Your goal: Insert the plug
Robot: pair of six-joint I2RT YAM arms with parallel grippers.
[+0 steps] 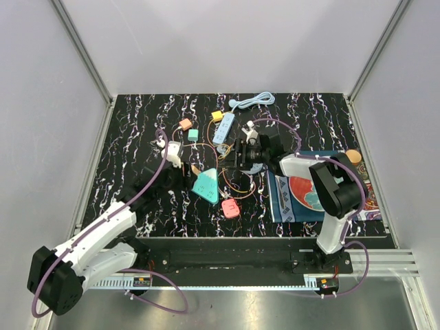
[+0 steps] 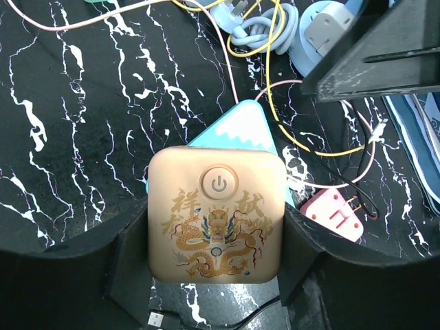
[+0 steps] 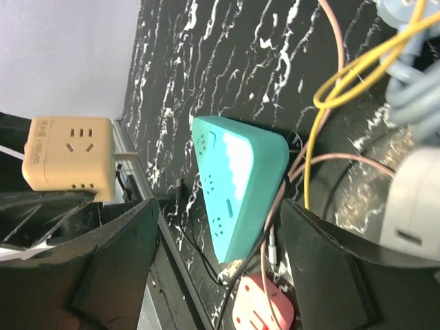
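A gold power-socket cube with a dragon print is held between the fingers of my left gripper (image 1: 184, 175); its socket side (image 3: 69, 151) shows in the right wrist view. Below it lies a teal triangular socket block (image 1: 206, 185). My right gripper (image 1: 240, 155) is above the table, right of centre, with fingers apart and nothing seen between them. A pink socket (image 1: 230, 208) lies toward the front. A white plug body (image 3: 416, 206) lies beside my right gripper's fingers, among the cables.
A white power strip (image 1: 223, 128) with a coiled cable, small coloured cubes and tangled yellow and pink cords occupy the middle and back. A blue mat (image 1: 282, 210) with a round red pattern and an orange cup (image 1: 353, 156) are at the right.
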